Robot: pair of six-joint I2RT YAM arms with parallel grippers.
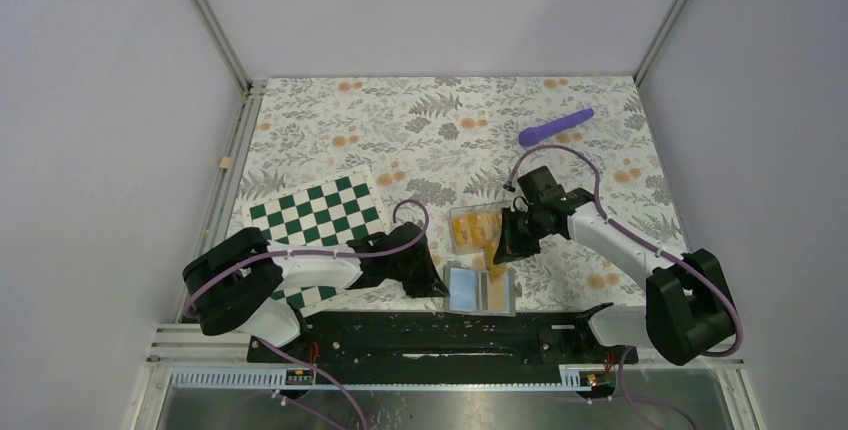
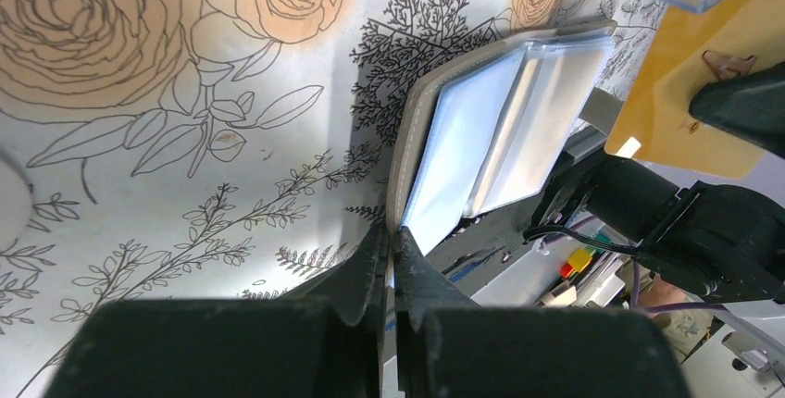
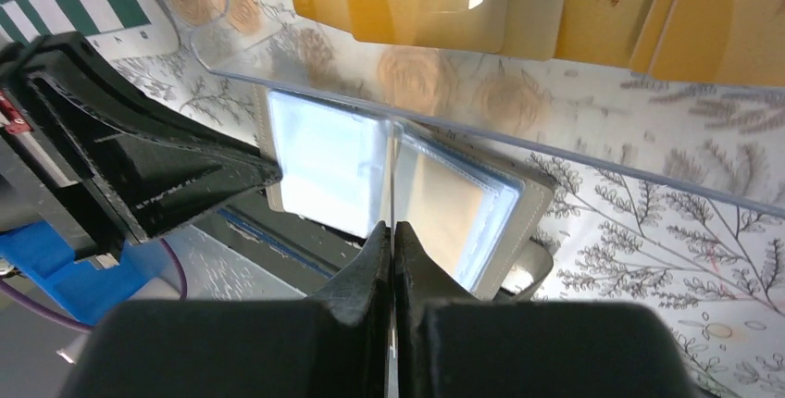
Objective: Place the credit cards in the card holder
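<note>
The card holder [image 2: 472,130], grey with clear sleeves, lies at the table's front edge; my left gripper is shut at its left edge. Yellow cards [image 3: 417,0] sit in a clear tray [image 3: 278,57] behind it. My right gripper is shut above the holder; in the left wrist view a yellow card [image 2: 676,102] stands beside its dark finger, appearing held, though in the right wrist view it shows only as a thin edge between the fingertips.
A checkered board [image 1: 310,205] lies left under the left arm. A purple microphone [image 1: 550,128] lies at the back right. The back middle is clear.
</note>
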